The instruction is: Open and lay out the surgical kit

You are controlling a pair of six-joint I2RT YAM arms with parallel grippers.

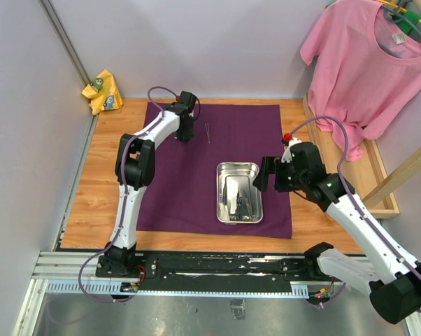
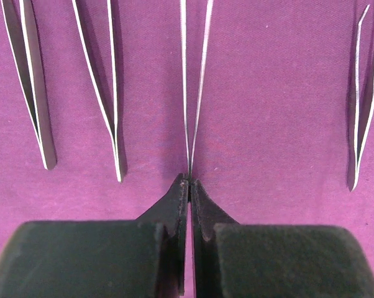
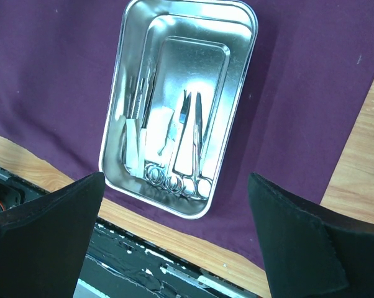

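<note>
In the left wrist view my left gripper is shut on the joined end of a pair of tweezers [image 2: 197, 99], whose two arms point away over the cloth. Two more tweezers lie to its left, a broad pair [image 2: 36, 93] and a slimmer pair [image 2: 112, 105]. A bent-tipped pair [image 2: 361, 112] lies to its right. Whether the held pair touches the cloth I cannot tell. My right gripper stands open above the near side of the steel tray [image 3: 237, 105], nothing between its fingers. Scissors [image 3: 197, 143] and several other instruments lie inside the tray.
A purple cloth [image 1: 175, 203] covers most of the wooden table [image 1: 91, 189]. Much cloth is bare left of the tray and at the far right. A yellow bag [image 1: 104, 94] leans at the back left corner; a pink shirt [image 1: 364, 63] hangs at the right.
</note>
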